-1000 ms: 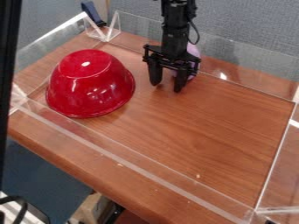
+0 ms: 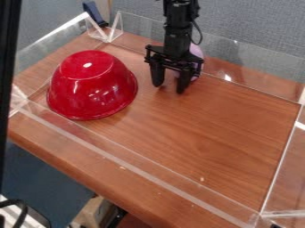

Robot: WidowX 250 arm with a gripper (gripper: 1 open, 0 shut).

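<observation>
My black gripper [image 2: 169, 78] hangs down at the back centre of the wooden table, its fingertips low near the surface. A light purple object [image 2: 197, 52] is partly visible behind it, mostly hidden by the gripper and not held. A large glossy red bowl [image 2: 92, 84] rests upside down on the left part of the table, left of the gripper and apart from it.
Clear acrylic walls edge the wooden table [image 2: 202, 147] on its sides. The middle, front and right of the surface are clear. A grey padded wall [image 2: 256, 27] stands behind.
</observation>
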